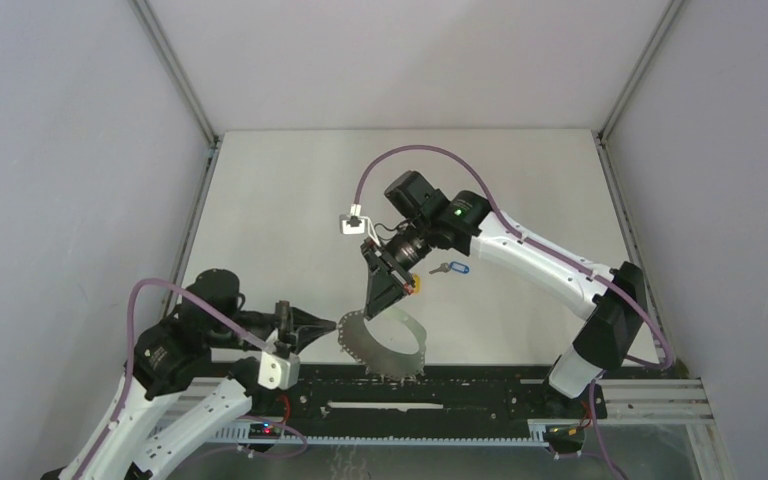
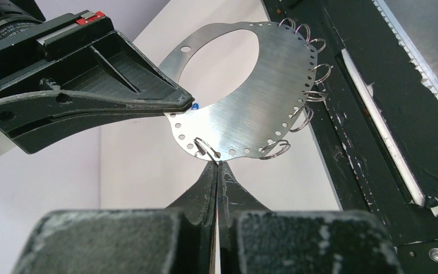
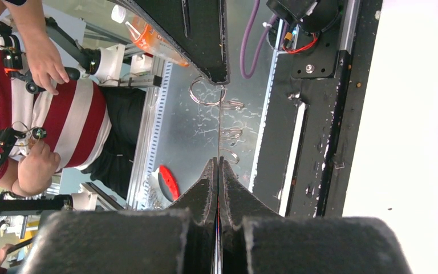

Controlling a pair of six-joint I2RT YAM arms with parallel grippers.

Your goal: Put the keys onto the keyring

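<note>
The keyring is a thin metal plate (image 1: pixel 360 350) with a big oval opening, held in the air near the table's front edge. My right gripper (image 1: pixel 369 317) is shut on its upper edge; in the right wrist view the plate (image 3: pixel 219 128) appears edge-on at the fingertips. Small wire rings (image 2: pixel 304 120) hang in several of its edge holes. My left gripper is shut at the rim, its tips close beside one ring (image 2: pixel 204 146); nothing clearly shows between them. On the table behind lie a key (image 1: pixel 440 268) with a blue tag (image 1: pixel 459 267) and a yellow tag (image 1: pixel 416 284), partly covered by my right arm.
A black rail (image 1: pixel 490 400) with a white strip (image 1: pixel 385 405) runs along the table's front. The white tabletop (image 1: pixel 290 190) is bare at the back and left. A person sits beyond the front edge in the right wrist view.
</note>
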